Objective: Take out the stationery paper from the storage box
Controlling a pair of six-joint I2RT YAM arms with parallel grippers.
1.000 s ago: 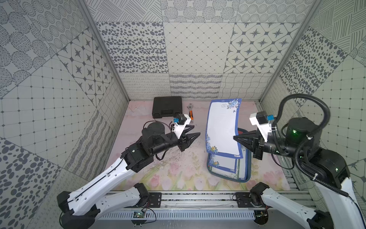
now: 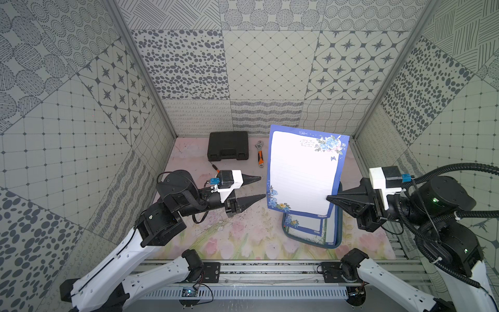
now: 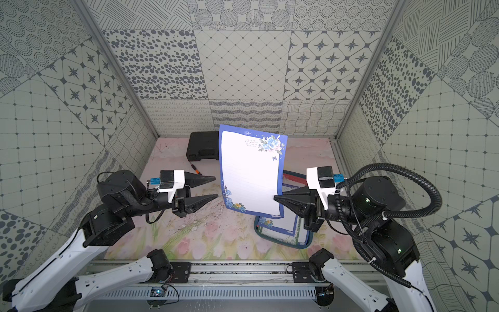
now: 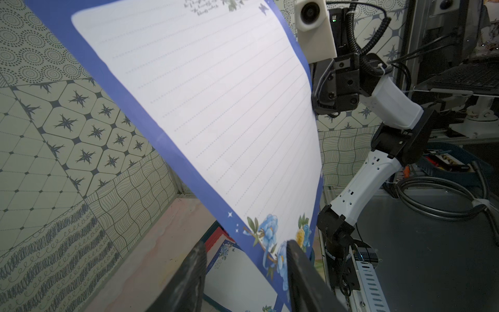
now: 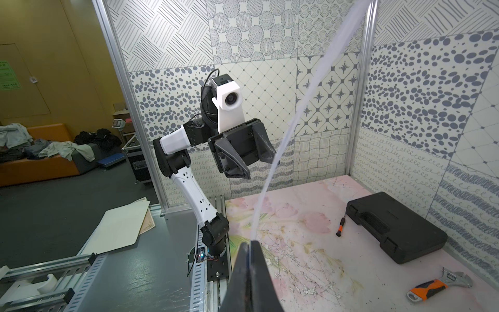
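A lined sheet of stationery paper (image 2: 304,171) with a blue border and blue flowers hangs in the air, slightly curved. My right gripper (image 2: 329,199) is shut on its right edge, toward the lower corner; the right wrist view shows the sheet (image 5: 291,124) edge-on, rising from the pinched fingertips. To the left of the sheet, my left gripper (image 2: 263,187) stands open, its fingertips close to the left edge. Whether they touch it cannot be told. Beneath the sheet is the blue storage box (image 2: 339,228), with more paper (image 2: 306,222) inside; the sheet covers much of it.
A black case (image 2: 227,145) lies at the back left, with an orange-handled wrench (image 2: 260,154) beside it and a small screwdriver (image 5: 340,227) in front. The flowered table (image 2: 234,234) is clear at front left.
The sheet has risen and turned its face more toward the top camera. My right gripper has risen with it. The left gripper has moved left and opened wider.
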